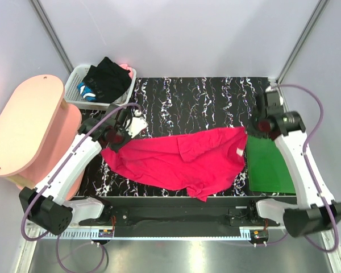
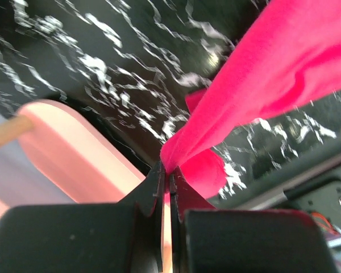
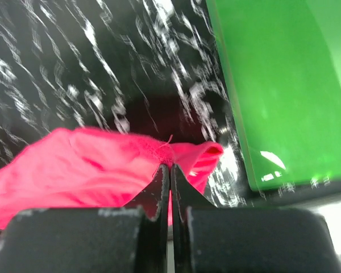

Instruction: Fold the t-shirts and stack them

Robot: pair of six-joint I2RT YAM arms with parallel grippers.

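Note:
A red t-shirt [image 1: 182, 162] lies stretched sideways across the black marbled table [image 1: 193, 102]. My left gripper [image 1: 115, 145] is at its left end, shut on the cloth; in the left wrist view the red fabric [image 2: 256, 74] runs up from between the fingertips. My right gripper [image 1: 251, 128] is at the upper right corner of the shirt, shut, with red cloth at its tips in the right wrist view [image 3: 166, 168].
A white basket [image 1: 77, 79] with black, blue and pink clothes stands at the back left. A green board [image 1: 270, 170] lies at the right, pink-topped shelves [image 1: 28, 131] at the left. The back middle of the table is clear.

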